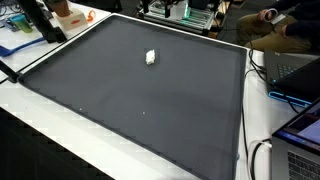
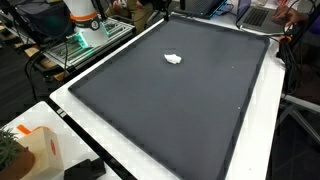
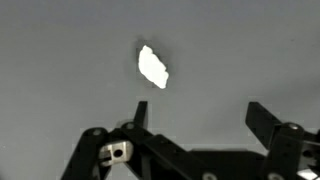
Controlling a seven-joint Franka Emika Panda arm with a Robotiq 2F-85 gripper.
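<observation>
A small crumpled white piece [image 1: 151,57], perhaps paper or cloth, lies on the dark grey board [image 1: 140,100] toward its far side. In the wrist view the same white piece [image 3: 153,67] shows above and left of centre, ahead of the fingers and apart from them. My gripper stands open, its two black fingers wide apart with only bare board between them. In exterior view 2 the white piece [image 2: 173,58] rests near the board's far left part, and dark parts of the arm show at the top edge.
Most of the board is clear. An open laptop [image 1: 297,150] and cables lie along the right side. A potted plant [image 2: 14,155] and an orange-and-white item [image 2: 40,150] stand at the near left in exterior view 2.
</observation>
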